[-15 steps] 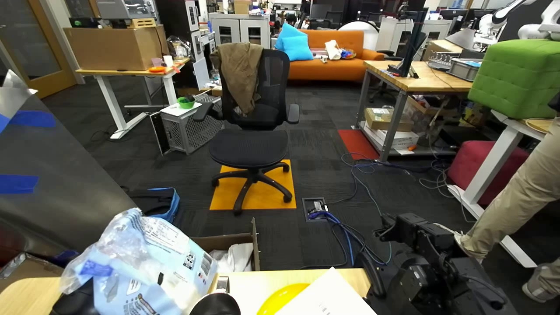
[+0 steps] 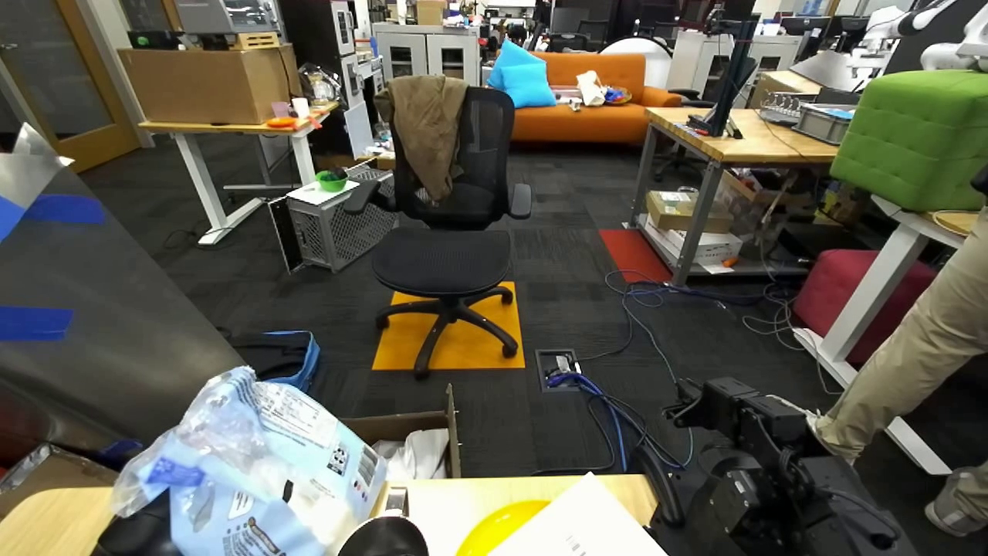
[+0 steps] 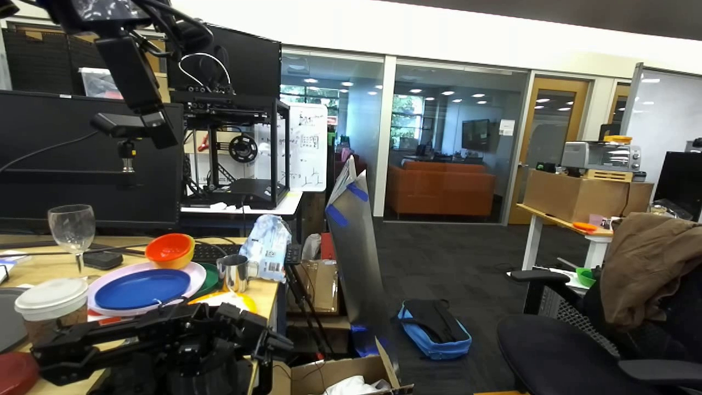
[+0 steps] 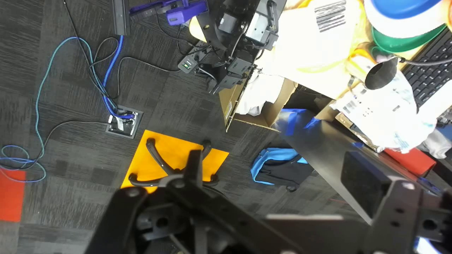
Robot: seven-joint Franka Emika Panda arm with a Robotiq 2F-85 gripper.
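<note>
My gripper is seen from above in the wrist view, its black fingers [image 4: 195, 167] spread wide apart. Between them show the floor, the blue bag and the panel far below; nothing is held. On the table, a blue plate [image 3: 142, 289] rests on a pale pink one, with an orange bowl [image 3: 170, 250] at its far edge. A wine glass [image 3: 72, 229] stands upright behind a lidded tub [image 3: 52, 304]. Near the table's right edge are a metal mug [image 3: 233, 272], a yellow plate [image 2: 501, 527] partly under white paper [image 2: 579, 523], and a plastic bag [image 2: 268, 463].
A black jointed arm [image 3: 151, 336] stands along the table's near side. Another dark jointed part [image 3: 135, 79] hangs high at left. On the floor are an open cardboard box [image 4: 271, 108], a blue bag [image 4: 280, 167], cables [image 4: 108, 80] and an office chair [image 2: 442, 259].
The whole exterior view 1 has shifted slightly. No object in it has visibly moved relative to the others.
</note>
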